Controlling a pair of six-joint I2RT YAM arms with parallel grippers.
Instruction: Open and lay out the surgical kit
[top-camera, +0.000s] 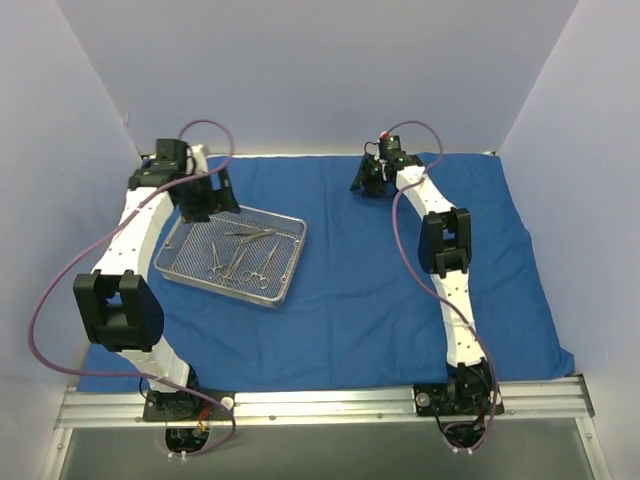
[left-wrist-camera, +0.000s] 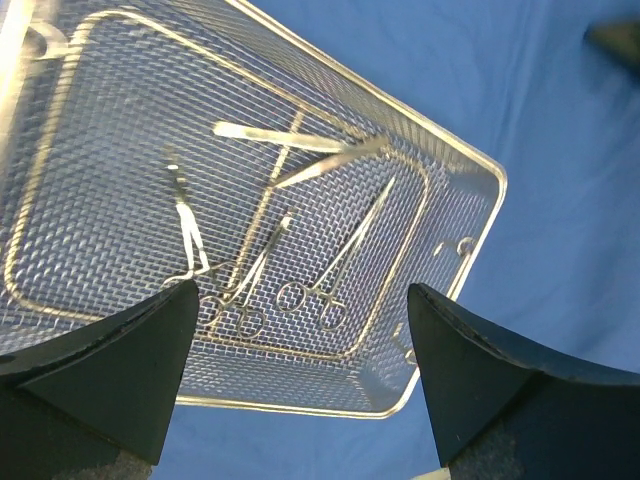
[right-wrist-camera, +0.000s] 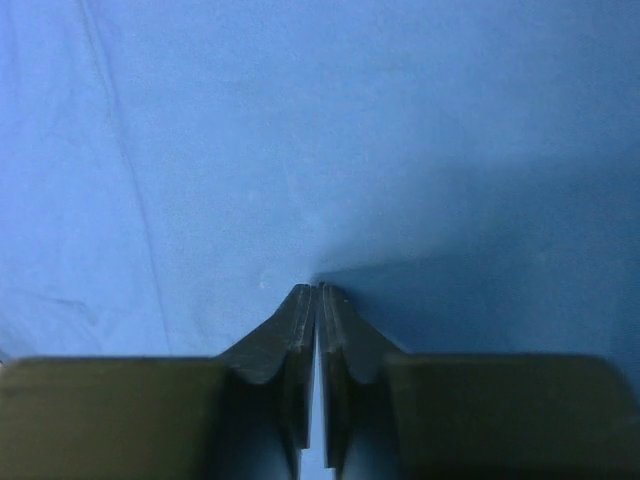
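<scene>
A wire mesh tray (top-camera: 232, 287) stands on the blue cloth at the left. In the left wrist view, several metal instruments lie inside it: a hemostat (left-wrist-camera: 348, 248) at the right, another ring-handled tool (left-wrist-camera: 262, 262) beside it, small scissors (left-wrist-camera: 190, 232) further left, and tweezers (left-wrist-camera: 275, 136) behind them. My left gripper (top-camera: 212, 204) is open over the tray's back left part, with nothing between its fingers. Far from the tray, at the back of the cloth, is my right gripper (top-camera: 369, 187). Its fingertips look nearly together in the right wrist view, with only cloth around them.
The blue cloth (top-camera: 370, 290) is bare across the middle and right. Grey walls (top-camera: 300, 70) close off the back and both sides, and a metal rail (top-camera: 320, 400) runs along the front.
</scene>
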